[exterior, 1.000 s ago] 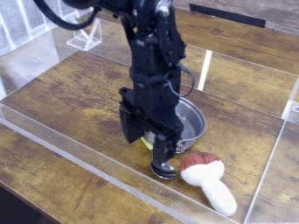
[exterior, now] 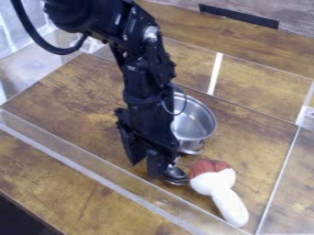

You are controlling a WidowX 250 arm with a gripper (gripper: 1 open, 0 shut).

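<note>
The black robot arm hangs down from the top left over the wooden board, its gripper [exterior: 153, 156] low near the front edge of the tray area. A small shiny metal object [exterior: 178, 176] lies beside the gripper's tip, partly hidden by it. Behind the gripper sits a steel bowl [exterior: 196, 119], partly covered by the arm. To the right lies a white object with a red top [exterior: 223, 194]. Whether the fingers are open or shut is hard to tell.
A clear low wall [exterior: 73, 151] runs along the front and left of the wooden area. The board at the back right [exterior: 263, 69] and at the left is bare. A dark slot [exterior: 240, 16] is at the back.
The arm has shifted a little to the left, and the gripper's tip now covers the spot where a yellowish-green patch showed earlier.
</note>
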